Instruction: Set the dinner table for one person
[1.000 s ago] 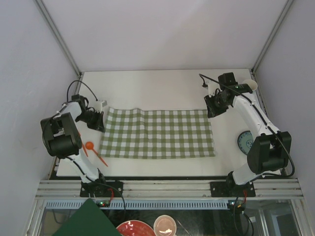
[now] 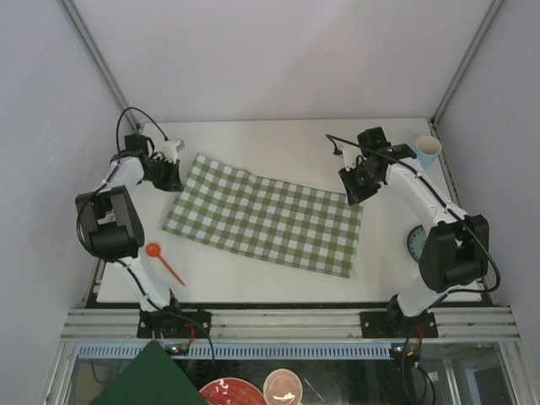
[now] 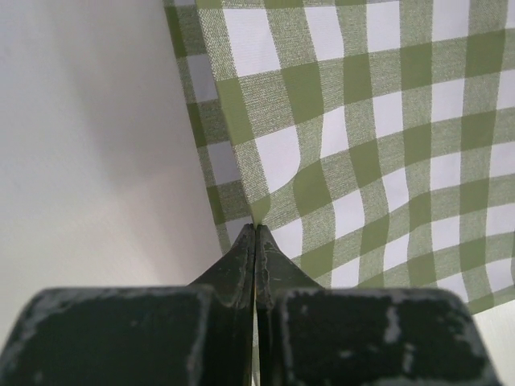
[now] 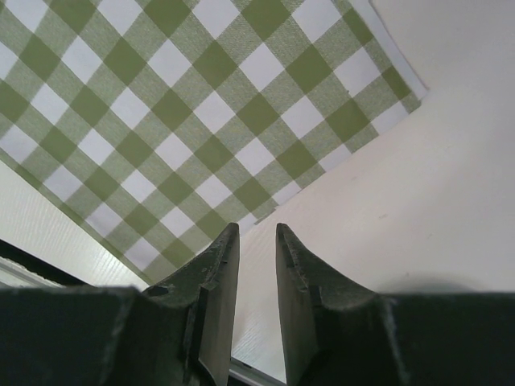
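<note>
A green-and-white checkered placemat [image 2: 261, 215] lies skewed across the table, its left end angled toward the back and its right end toward the front. Its left edge is pinched by my left gripper, which is shut on it; the cloth folds over slightly there in the left wrist view. At the placemat's back right corner in the top view, my right gripper stands open above the edge, with nothing between its fingers. A patterned plate [image 2: 416, 242], partly under the right arm, an orange spoon [image 2: 169, 261] and a light blue cup [image 2: 428, 147] sit around it.
Beyond the table's front edge [image 2: 253, 305] are a red plate [image 2: 232, 393], a pink bowl [image 2: 283, 388] and a green panel [image 2: 152, 380]. The table behind the placemat is bare.
My left gripper has moved toward the back with the placemat's left edge, turning the mat from nearly straight to slanted. The right gripper, open throughout, has shifted slightly left.
</note>
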